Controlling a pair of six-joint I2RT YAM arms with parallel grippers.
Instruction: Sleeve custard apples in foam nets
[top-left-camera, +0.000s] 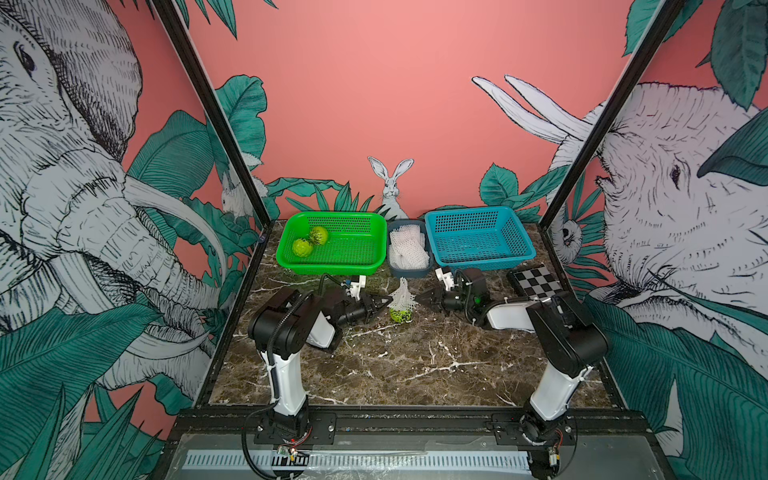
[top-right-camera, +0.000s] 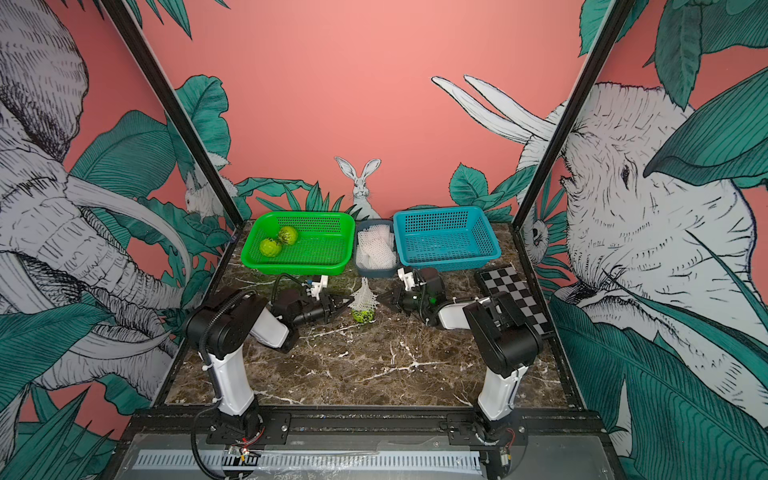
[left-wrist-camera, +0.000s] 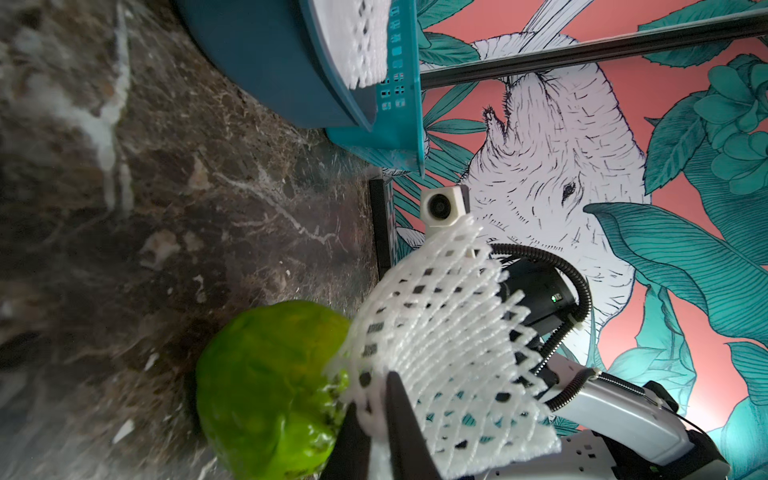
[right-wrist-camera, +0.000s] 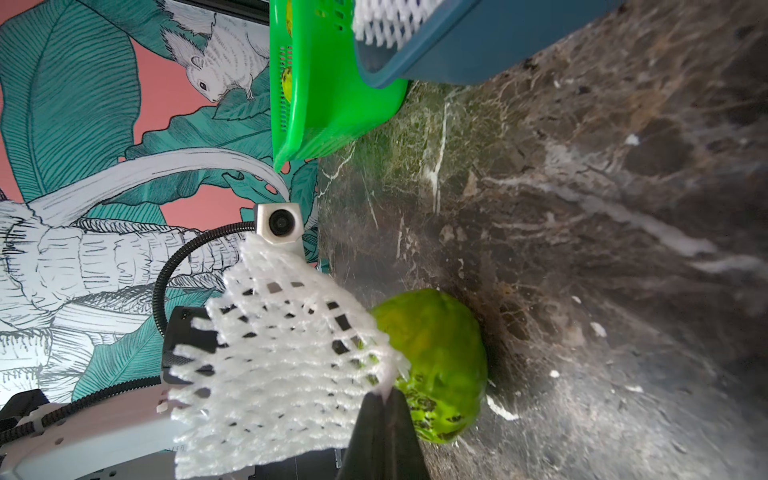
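Observation:
A white foam net (top-left-camera: 402, 296) is held upright over a custard apple (top-left-camera: 400, 316) on the marble table. My left gripper (top-left-camera: 385, 301) and my right gripper (top-left-camera: 421, 299) are on either side of it, both shut on the net's rim, as both wrist views show. The wrist views show the net's lower edge at the apple's top, with most of the green fruit uncovered. Two more custard apples (top-right-camera: 270, 247) lie in the green basket (top-right-camera: 328, 264).
A grey bin (top-left-camera: 389, 260) of spare nets (top-left-camera: 409, 244) stands at the back between the green basket and an empty blue basket (top-left-camera: 480, 240). A checkered board (top-left-camera: 534, 281) lies at the right. The table's front is clear.

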